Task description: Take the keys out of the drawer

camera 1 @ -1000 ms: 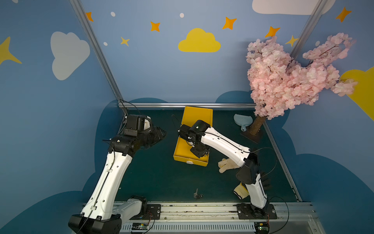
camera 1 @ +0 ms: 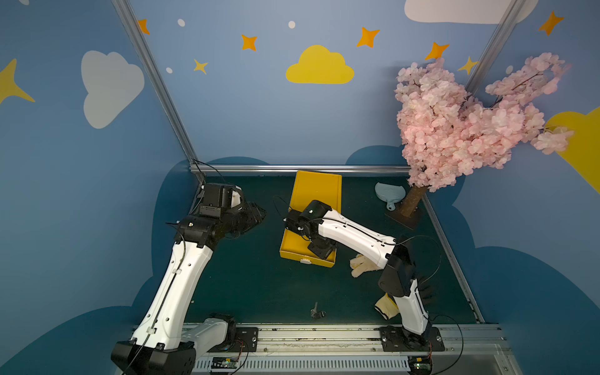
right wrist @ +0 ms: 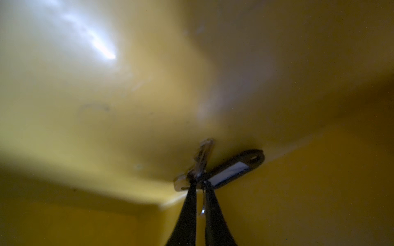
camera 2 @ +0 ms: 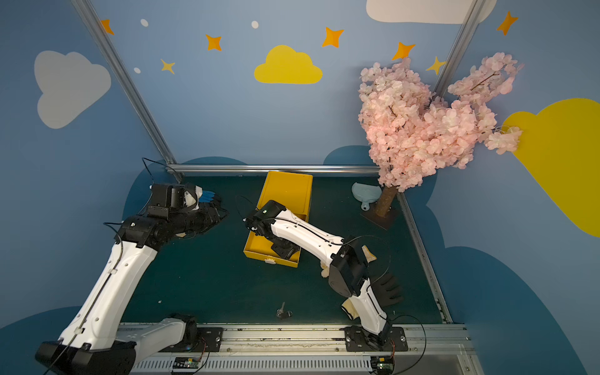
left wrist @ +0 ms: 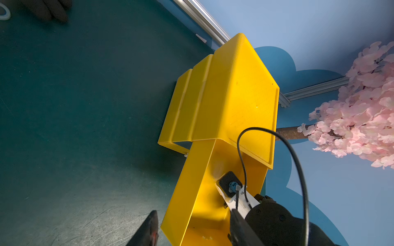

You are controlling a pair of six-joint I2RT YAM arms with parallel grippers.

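The yellow drawer [left wrist: 197,186] is pulled out of the yellow cabinet [left wrist: 254,94]. Inside its corner lie keys [right wrist: 202,157] with a black tag [right wrist: 250,157] against the wall. My right gripper reaches down into the drawer, fingertips at the keys' ring with a narrow gap; whether they grip it is unclear. A second set of keys [camera 1: 317,311] lies on the table near the front edge. My left gripper, left of the cabinet in the top views, has its fingers part open and empty.
Gloves [camera 1: 362,265] and a cream glove [camera 1: 387,307] lie right of the drawer. A blue dustpan [camera 1: 390,193] and the blossom tree [camera 1: 411,203] stand at the back right. Table left of the drawer is clear except for a dark glove and a ring-handled item at the far left.
The right arm has shifted slightly toward the front and left at the drawer, and the drawer has moved a little. The left arm is practically still.
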